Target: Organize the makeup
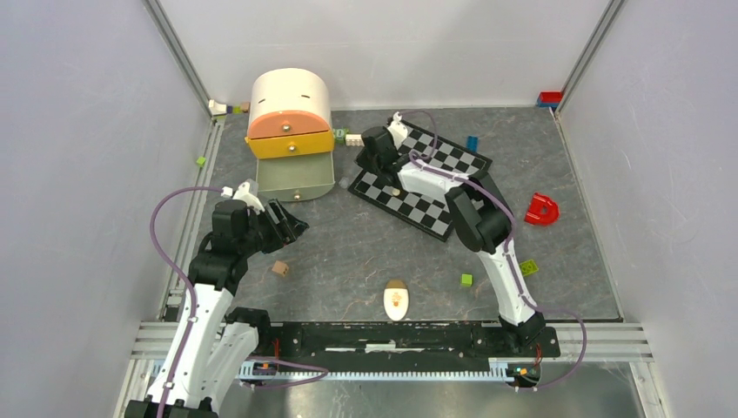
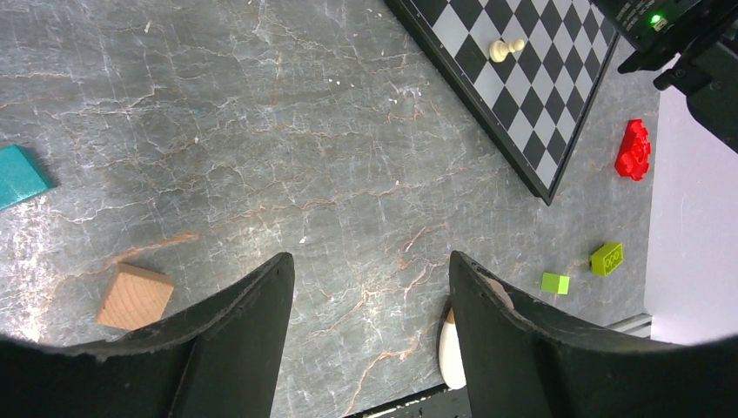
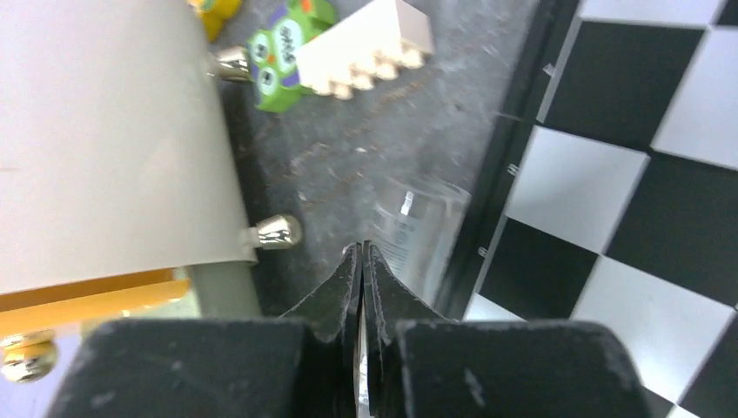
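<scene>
The rounded makeup organizer (image 1: 290,100) stands at the back left. Its yellow drawer (image 1: 291,144) and pale lower drawer (image 1: 294,177) stick out, and no item shows inside the lower one. A small clear container (image 3: 422,228) lies on the floor against the chessboard's edge, partly covered by my right gripper. That gripper is shut, with its fingertips together and nothing visible between them. My left gripper hangs open over bare floor, in front of the lower drawer in the top view. A white-and-brown item (image 1: 396,300) lies near the front edge.
The chessboard (image 1: 439,218) lies askew beneath the right arm, with a small pale piece (image 2: 499,50) on it. Behind the right gripper are a cream block (image 3: 365,48) and green blocks (image 3: 277,65). A wooden block (image 2: 136,297) lies near the left gripper. The middle front floor is mostly clear.
</scene>
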